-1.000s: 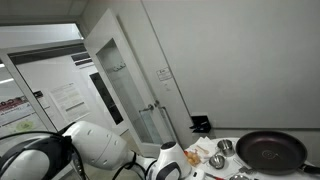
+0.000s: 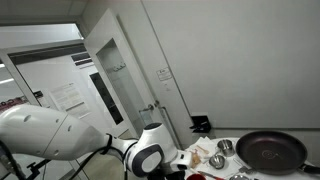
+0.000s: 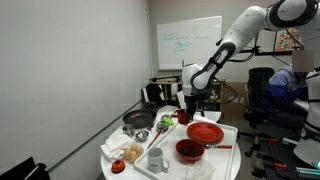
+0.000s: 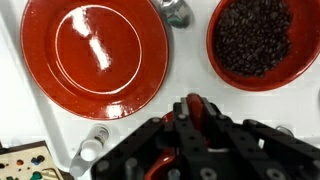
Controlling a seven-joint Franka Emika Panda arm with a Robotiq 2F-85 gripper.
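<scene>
In the wrist view my gripper is shut on a red object (image 4: 165, 165), probably a cup; a red edge shows between its fingers, and the gripper's body hides much of the rest. The second exterior view shows the gripper (image 3: 190, 110) over the far part of the white table, with red at its tip. Below it in the wrist view lie a red plate (image 4: 72, 58) at upper left and a red bowl (image 4: 250, 85) of dark beans at upper right.
A white mug (image 3: 155, 161), a clear container (image 3: 200, 173) and potato-like items (image 3: 133, 152) stand on the table. Metal cups (image 2: 226, 147) and a black pan (image 2: 271, 151) are near the wall. White surface shows between plate and bowl.
In the first exterior view, the arm's hand has moved up and to the left over the last second. The pan and metal cups have stayed put.
</scene>
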